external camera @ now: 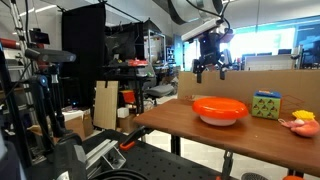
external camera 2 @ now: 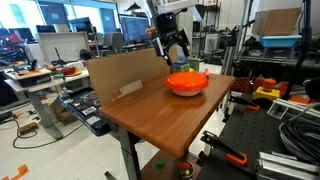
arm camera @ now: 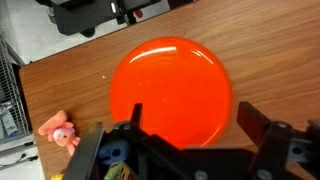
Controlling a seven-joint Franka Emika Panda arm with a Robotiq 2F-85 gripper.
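Note:
An orange-red round dish or lid (external camera: pixel 219 104) sits on the wooden table, with a paler rounded part (external camera: pixel 222 121) under its rim. From above, in the wrist view, its smooth orange disc (arm camera: pixel 170 85) fills the middle of the picture. My gripper (external camera: pixel 211 76) hangs above the dish, clear of it. Its dark fingers (arm camera: pixel 268 138) stand wide apart with nothing between them. In exterior view 2 the same orange dish (external camera 2: pixel 187 82) lies at the far part of the table, below the gripper (external camera 2: pixel 174 50).
Behind the dish stands a green, blue and yellow block (external camera: pixel 266 104). A pink plush toy (external camera: pixel 302 125) with yellow on top lies at the table's right. The near stretch of the wooden table (external camera 2: pixel 160 118) is bare. A cardboard panel (external camera: pixel 250 82) stands behind the table.

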